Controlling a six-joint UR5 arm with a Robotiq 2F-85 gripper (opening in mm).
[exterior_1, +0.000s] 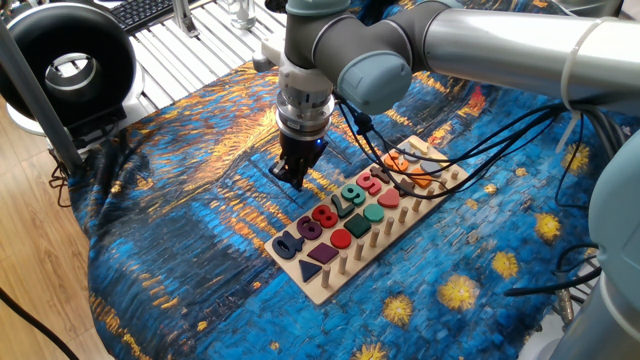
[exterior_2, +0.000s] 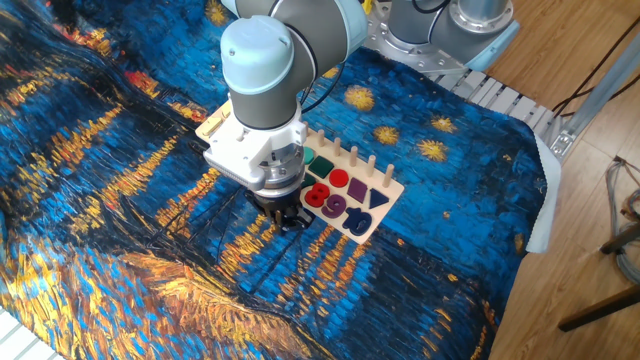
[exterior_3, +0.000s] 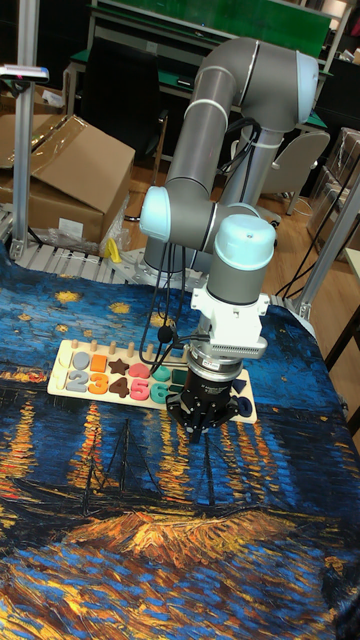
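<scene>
A wooden puzzle board (exterior_1: 322, 291) lies on the patterned cloth, bearing coloured number pieces, shape pieces and a row of upright pegs. Among its pieces are a red 8 (exterior_1: 325, 216), a purple 9 (exterior_1: 310, 228), a dark blue 0 (exterior_1: 288, 245) and a dark blue triangle (exterior_1: 310, 270). My black gripper (exterior_1: 291, 184) points down just beside the number side of the board, above the cloth. In the second exterior view the gripper (exterior_2: 287, 224) hangs by the red 8 (exterior_2: 317, 194). From the third exterior view, the gripper (exterior_3: 196, 431) covers part of the number row. Its fingers are too dark and small to read.
Black cables (exterior_1: 500, 135) droop from the arm over the board's far end. The blue and orange cloth (exterior_1: 200, 240) is bare around the board. A black ring-shaped object (exterior_1: 70, 70) stands beyond the cloth, and a cardboard box (exterior_3: 80, 176) sits behind the table.
</scene>
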